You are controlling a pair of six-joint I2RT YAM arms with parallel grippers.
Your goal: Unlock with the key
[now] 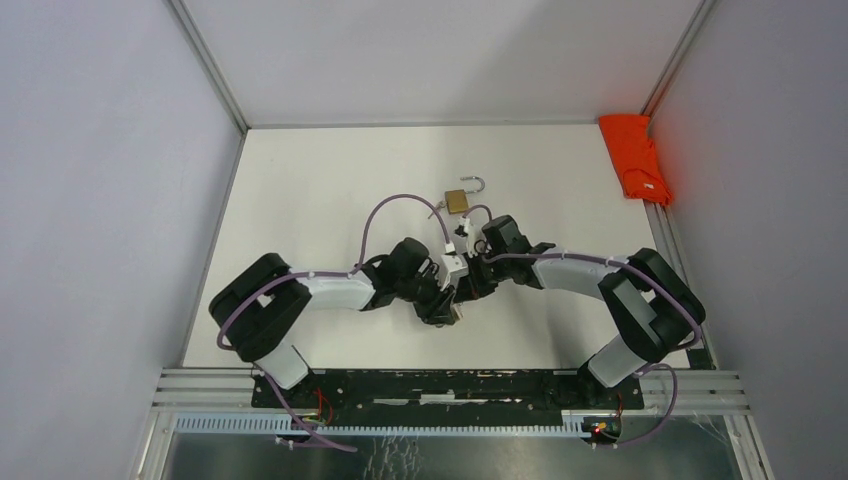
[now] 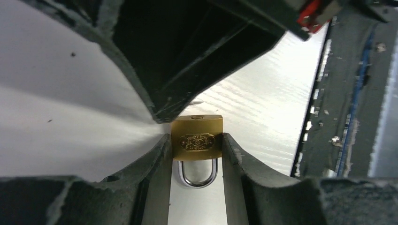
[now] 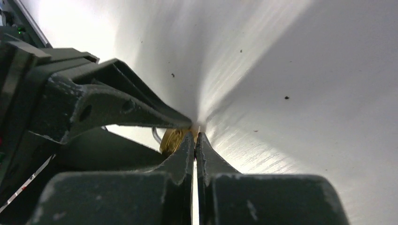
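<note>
A brass padlock with its shackle closed lies between the fingers of my left gripper. Both fingers stand right against its sides; whether they grip it firmly cannot be told. In the right wrist view, the padlock shows partly behind a left finger. My right gripper is shut, its tips close beside the padlock; a thin light sliver shows at the tips, too small to identify. Farther back in the top view, another brass padlock lies with its shackle open and a small key at its side.
The two arms meet closely at the table's front middle, right gripper parts hanging just over the left fingers. A folded red cloth lies at the back right. The back left of the table is bare.
</note>
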